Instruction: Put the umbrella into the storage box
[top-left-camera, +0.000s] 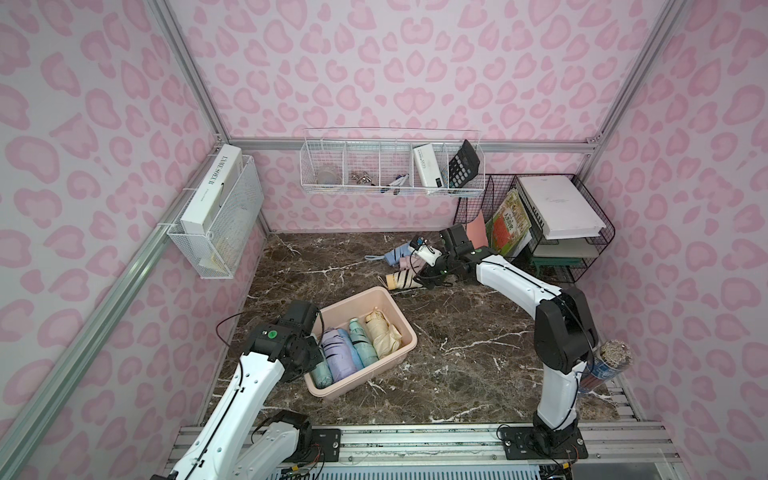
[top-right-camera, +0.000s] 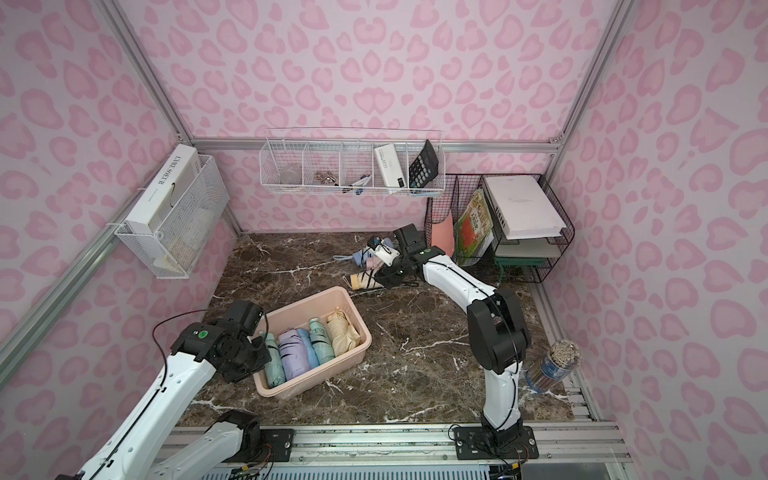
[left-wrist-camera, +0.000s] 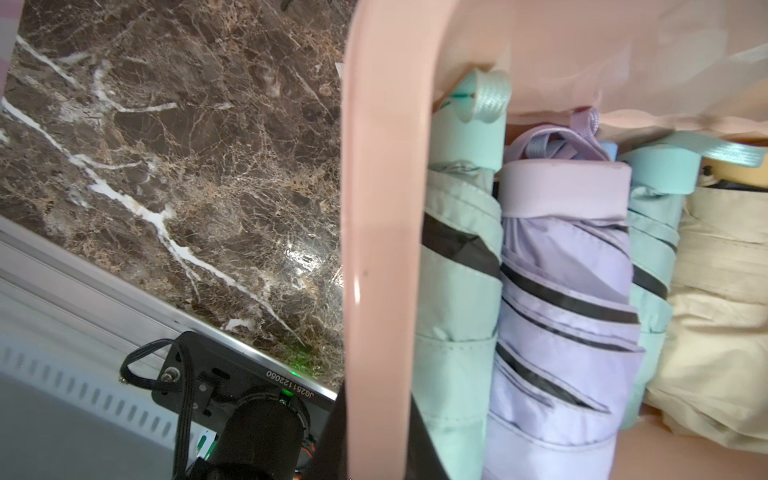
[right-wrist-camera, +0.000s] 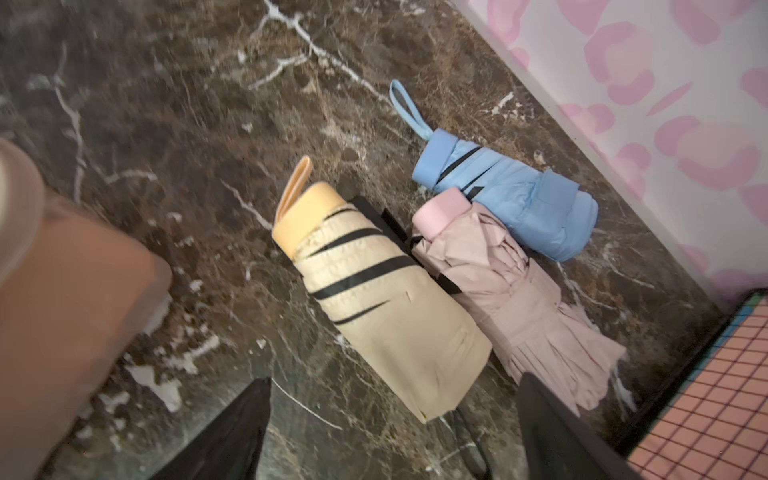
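Note:
The pink storage box (top-left-camera: 404, 352) holds several folded umbrellas in mint, lilac, blue and cream. My left gripper is shut on the box's left rim (left-wrist-camera: 382, 240). My right gripper is part open with nothing between its fingers, hanging over three umbrellas at the back of the counter: a cream one with a yellow cap (right-wrist-camera: 384, 312), a pale pink one (right-wrist-camera: 528, 328) and a light blue one (right-wrist-camera: 504, 192), lying close together. The right arm partly hides them in both top views.
A black wire rack with files (top-left-camera: 560, 240) stands back right. White wire baskets hang on the back wall (top-left-camera: 360, 180) and left wall (top-left-camera: 232, 240). A cylindrical container (top-right-camera: 552, 368) sits front right. The counter right of the box is clear.

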